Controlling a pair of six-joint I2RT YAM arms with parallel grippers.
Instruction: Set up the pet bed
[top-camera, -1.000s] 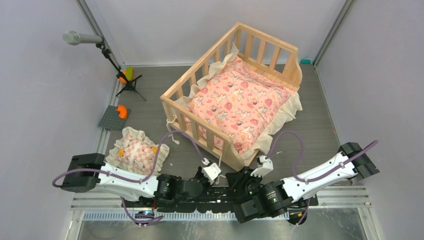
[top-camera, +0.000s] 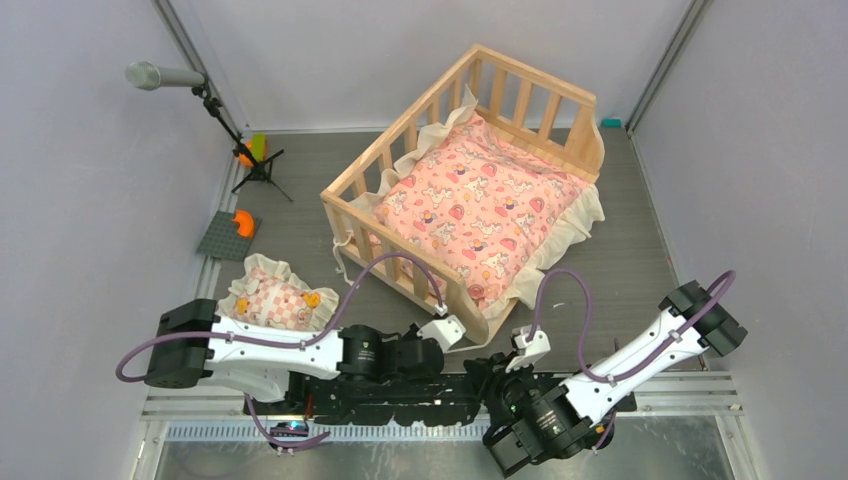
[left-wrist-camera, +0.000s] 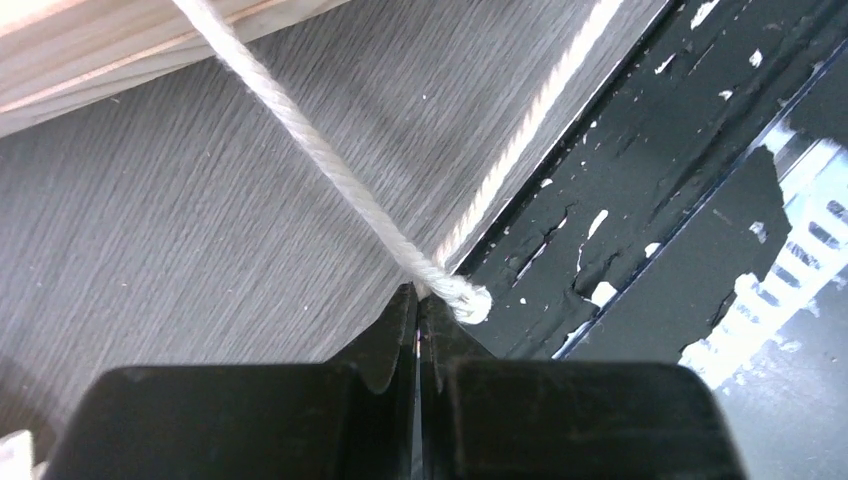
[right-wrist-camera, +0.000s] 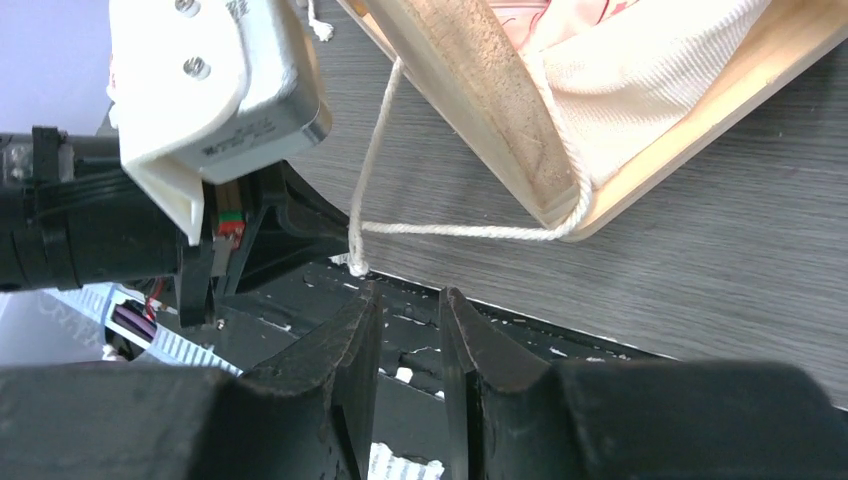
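The wooden pet bed (top-camera: 530, 75) stands at the back centre-right with a pink patterned cushion (top-camera: 480, 200) inside. At its near corner a white cord (right-wrist-camera: 480, 230) runs round the wooden post (right-wrist-camera: 480, 100). My left gripper is shut on the cord (left-wrist-camera: 340, 180), whose knotted end pokes out at its tips. My right gripper is part open below that corner, to the right of the left gripper, with nothing visible between its fingers.
A small checked pillow (top-camera: 270, 300) lies at the left. A grey board with an orange piece (top-camera: 243, 222) and a microphone stand (top-camera: 230, 130) are along the left wall. Bare floor lies right of the bed.
My left gripper has moved slightly up and right in the top view, toward the bed. My right gripper has shifted slightly right.
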